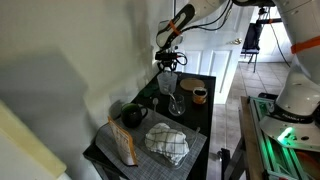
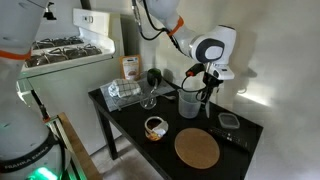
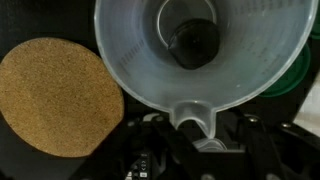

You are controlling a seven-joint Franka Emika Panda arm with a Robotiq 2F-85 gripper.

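Observation:
A clear plastic pitcher (image 2: pixel 190 106) stands on the dark table; the wrist view looks down into it. Inside, a small black object (image 3: pixel 193 43) lies near the bottom. The pitcher's spout (image 3: pixel 193 112) points toward my gripper. My gripper hangs over this rim, its dark fingers apart on either side of the spout. Whether they touch the plastic cannot be told. In the second exterior view the arm reaches down from behind, its fingertips partly hidden near the pitcher's top.
A round cork mat (image 2: pixel 197 149) and a jar (image 2: pixel 156 128) lie nearer the second exterior camera. A dish rack with a checkered cloth (image 1: pixel 167 143), a dark pot (image 1: pixel 132 114) and a wire whisk (image 1: pixel 177 103) occupy the table's other side.

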